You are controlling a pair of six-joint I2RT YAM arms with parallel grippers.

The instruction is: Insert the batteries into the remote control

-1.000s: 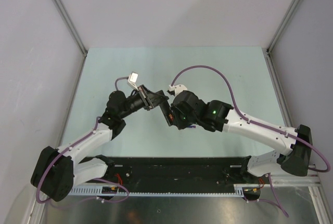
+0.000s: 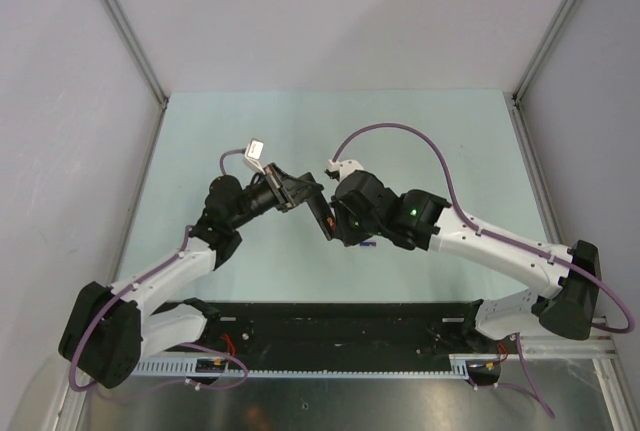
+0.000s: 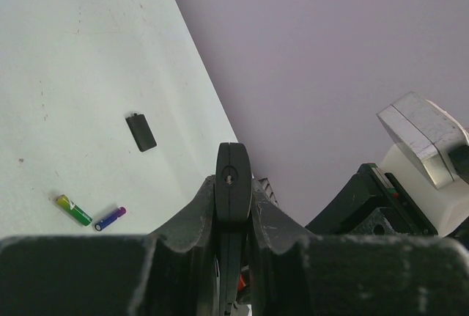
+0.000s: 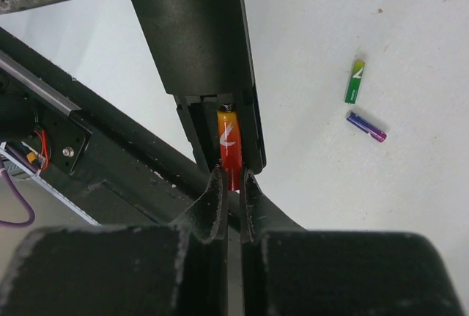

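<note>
My left gripper [image 2: 311, 189] is shut on the black remote control [image 2: 320, 211], holding it above the table. In the right wrist view, the open battery compartment of the remote [image 4: 192, 34] faces my right gripper. An orange-and-red battery [image 4: 229, 140] lies lengthwise in the compartment, its lower end between the right fingertips, which are shut on it. Whether that end is fully seated cannot be told. From the left wrist, the remote [image 3: 233, 184] shows edge-on. A green battery [image 4: 355, 81] and a purple-blue battery [image 4: 366, 127] lie loose on the table.
A small black flat piece, perhaps the battery cover [image 3: 141, 132], lies on the white table [image 3: 80, 81]. The table's dark front edge [image 2: 330, 336] runs below the arms. Most of the back of the table is clear.
My right gripper has shifted slightly to the right in the top view, and the remote's lower end has moved a little with it. The left arm looks still.
</note>
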